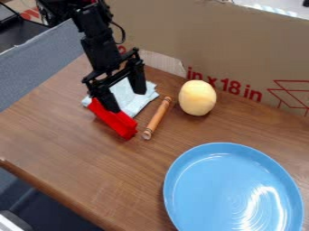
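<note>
My black gripper (115,83) hangs at the upper left over a folded white cloth (140,100) and a red block (115,121), its fingertips close to the cloth; whether it touches or holds anything is hard to tell. The red block lies slanted along the cloth's front. A wooden rolling-pin-like stick (157,117) lies to the right of them. A pale yellow round object (197,97) sits at the back, and a light blue plate (223,194) lies at the front right.
A cardboard sheet (229,50) stands behind the objects along the back. The wooden table (85,167) is clear at the front left, with its edge at the lower left.
</note>
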